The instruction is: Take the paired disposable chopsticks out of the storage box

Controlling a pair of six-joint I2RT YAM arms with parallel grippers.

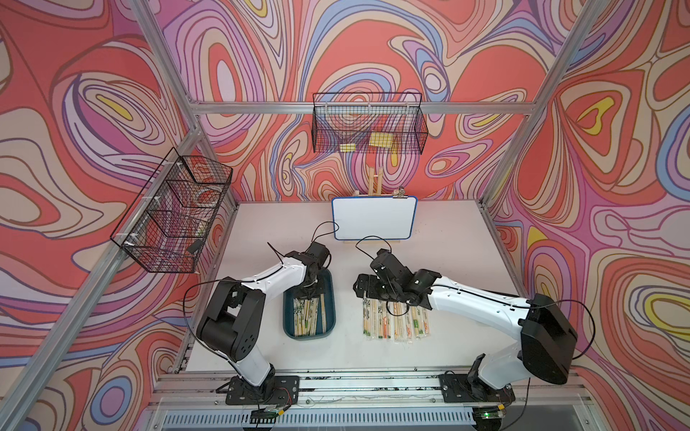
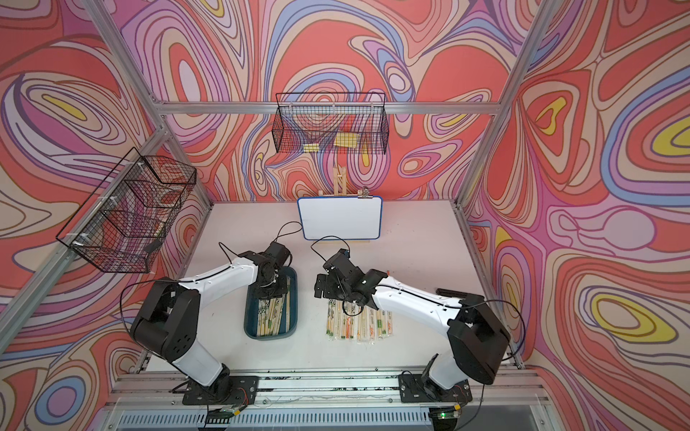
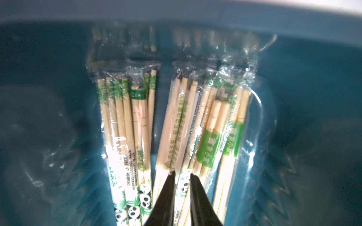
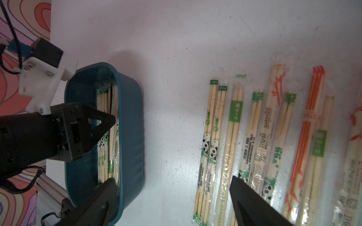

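Wrapped paired chopsticks (image 3: 177, 124) lie lengthwise in the blue storage box (image 4: 130, 150). Over them, inside the box's outline, my left gripper has its fingertips close together. A panda-printed packet shows behind and between the fingers; whether its film is pinched I cannot tell. Out on the white table, a row of wrapped chopstick pairs (image 4: 233, 113) lies side by side, right of the box. Above the left end of that row my right gripper (image 1: 363, 286) is open; its dark fingers (image 4: 252, 203) are blurred in its own wrist view.
A strip of bare table (image 4: 166, 150) separates the box from the row. A small whiteboard (image 1: 373, 218) stands at the back. Wire baskets (image 1: 370, 125) hang on the back and left frame.
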